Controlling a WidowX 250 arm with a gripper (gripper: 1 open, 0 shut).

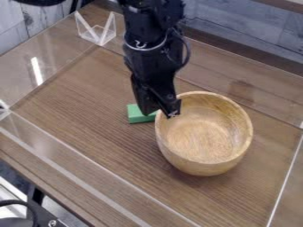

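Note:
A black arm reaches down from the top centre. Its gripper (pixel 159 106) hangs at the left rim of a round light wooden bowl (pixel 204 137), and appears shut, though its fingertips are dark and hard to make out. A small green block (pixel 138 113) lies on the wooden table just left of the bowl, beside the gripper and partly hidden behind it and the bowl.
The wooden table (pixel 77 142) is mostly clear on the left and front. A clear plastic V-shaped item sits at the back left (pixel 97 27). A dark cable (pixel 18 208) lies at the lower left corner.

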